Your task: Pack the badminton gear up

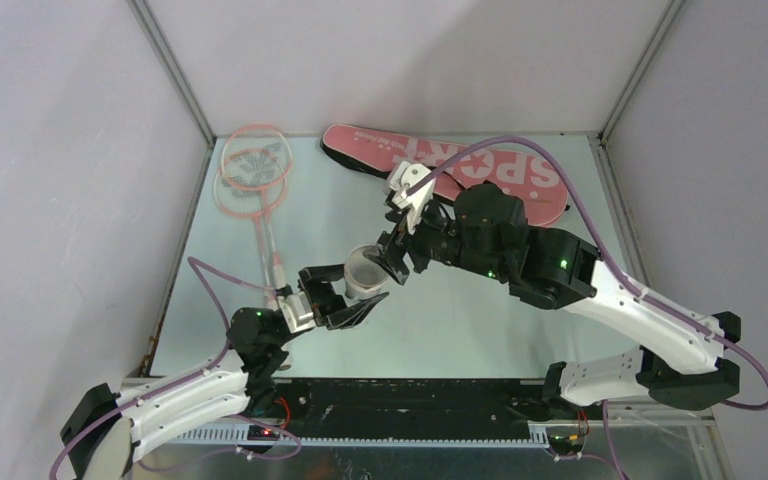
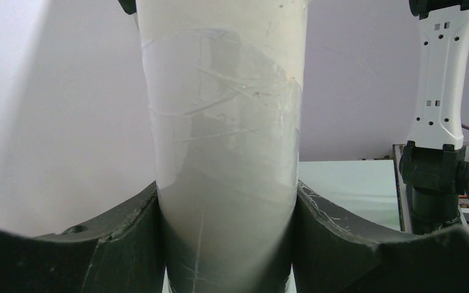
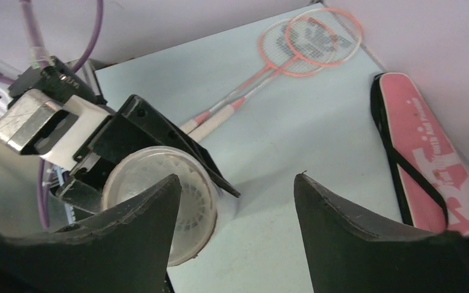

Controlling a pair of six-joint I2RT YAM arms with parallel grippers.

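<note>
A white shuttlecock tube (image 1: 365, 275) (image 2: 223, 146) (image 3: 162, 207) stands in my left gripper (image 1: 350, 295), whose fingers are shut around it. My right gripper (image 1: 395, 250) is part open at the tube's capped end, one finger overlapping the cap in the right wrist view; whether it touches cannot be told. Two pink rackets (image 1: 256, 180) (image 3: 308, 43) lie overlapping on the left of the table. A pink racket bag (image 1: 390, 147) (image 3: 415, 146) with a black strap lies along the back, partly hidden by the right arm.
White walls enclose the table (image 1: 440, 330) at back and sides. Its front middle is clear under the arms. Purple cables run along both arms.
</note>
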